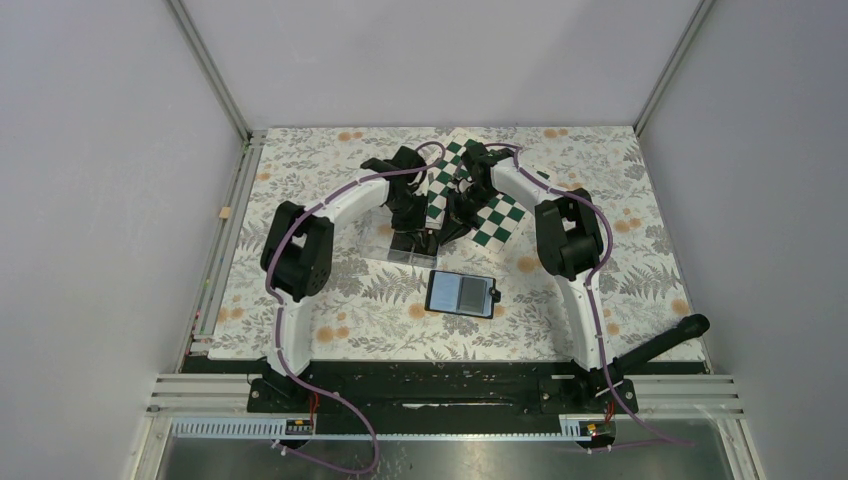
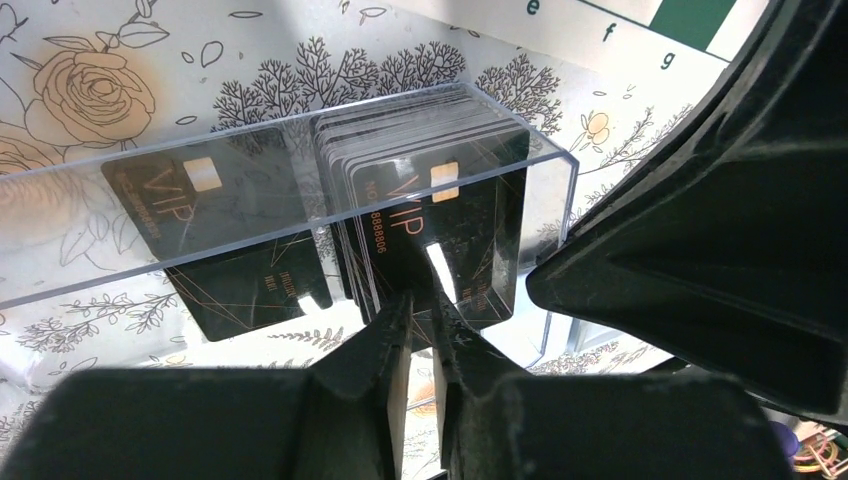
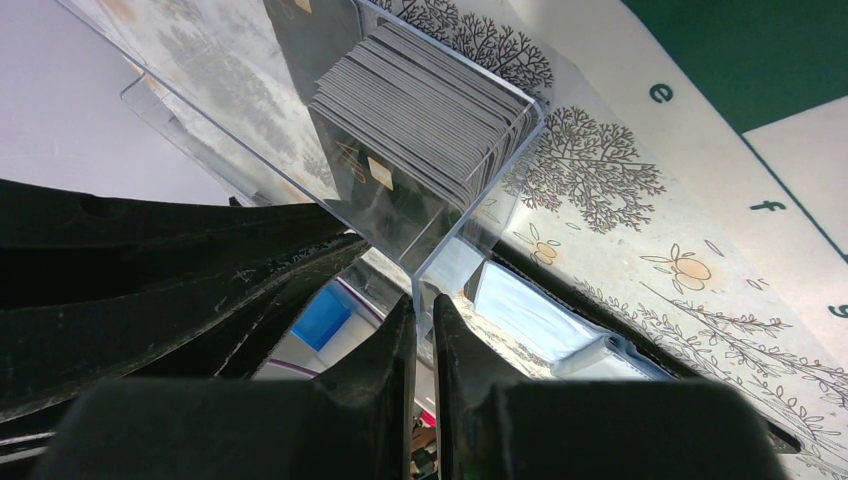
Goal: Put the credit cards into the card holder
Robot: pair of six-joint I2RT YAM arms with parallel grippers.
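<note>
A clear box holds a stack of black VIP credit cards [image 2: 425, 225], standing at its right end. The fingertips of my left gripper are at the front card's lower part, with a narrow gap between them; no card shows in the gap. My right gripper is shut on the upright corner of the clear box [image 3: 420, 255], seen in the right wrist view. From above, both grippers crowd over the box, partly hiding the cards. The card holder [image 1: 445, 292] lies open on the table just in front, with a bluish left side and a grey right side.
Another black VIP card [image 2: 215, 200] is at the left of the stack in the left wrist view. Behind the arms lies a green and white checkered board [image 1: 505, 215]. The flowered table [image 1: 350, 325] is clear left of the holder. A black rod [image 1: 660, 342] rests at the front right.
</note>
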